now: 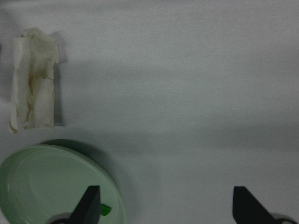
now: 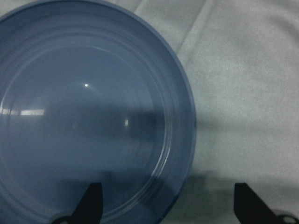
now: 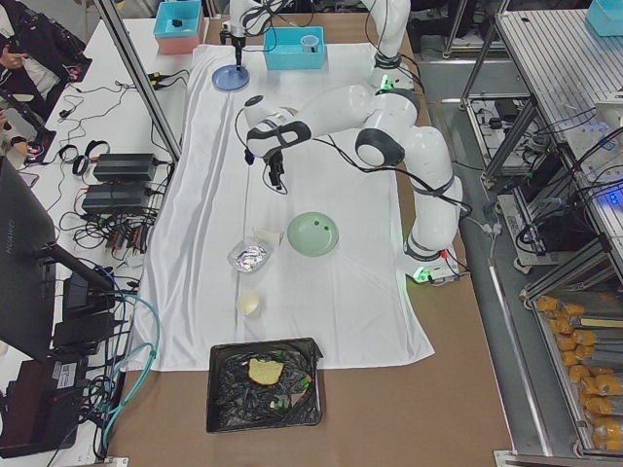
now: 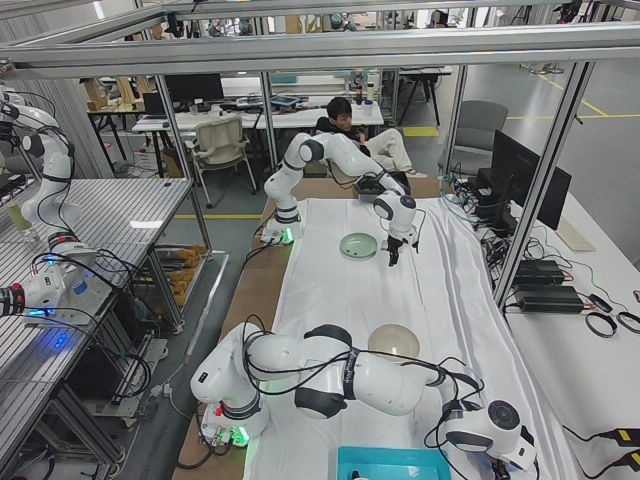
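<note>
My left gripper hangs open above the white cloth, nothing between its fingers; in its wrist view a green plate (image 1: 51,177) with a small green piece and a folded paper napkin (image 1: 35,79) lie at the left. The same plate (image 3: 312,233) sits mid-table beside a crumpled foil dish (image 3: 249,255). At the far end my right gripper stands open over the rim of a blue plate (image 2: 79,116).
A blue bin (image 3: 293,56) stands at the far end, a beige plate (image 4: 393,342) near it. A small cream cup (image 3: 248,304) and a black lined tray (image 3: 292,409) with bread are at the near end.
</note>
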